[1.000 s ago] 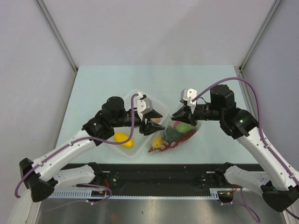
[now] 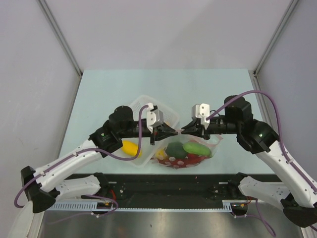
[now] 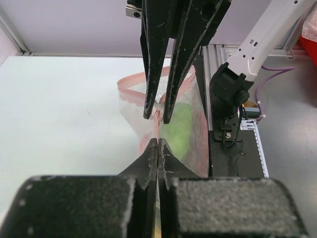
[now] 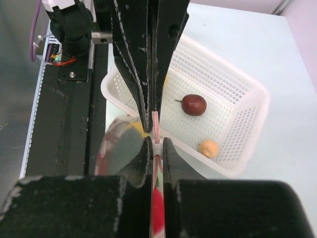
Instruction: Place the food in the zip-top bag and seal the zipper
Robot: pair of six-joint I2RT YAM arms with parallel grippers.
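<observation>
The zip top bag [image 2: 190,151] stands at the front middle, holding green, yellow and red food; its pink zipper [image 3: 131,82] shows in the left wrist view. My right gripper [image 2: 184,131] is shut on the zipper near one end, its pink strip [image 4: 155,124] running between the fingers. My left gripper [image 2: 173,132] is shut directly opposite, almost tip to tip with the right one; the pink strip rises at its tips in the left wrist view, and nothing clearly shows between its fingers.
A white perforated basket [image 4: 237,129] at the left of the bag holds a dark round fruit [image 4: 194,105], a tan ball [image 4: 208,148] and a yellow item [image 2: 130,148]. The back of the table is clear.
A second ago my left gripper was open; it is now shut beside the right gripper's tips. Over the last second it has moved slightly right and forward and the right gripper forward.
</observation>
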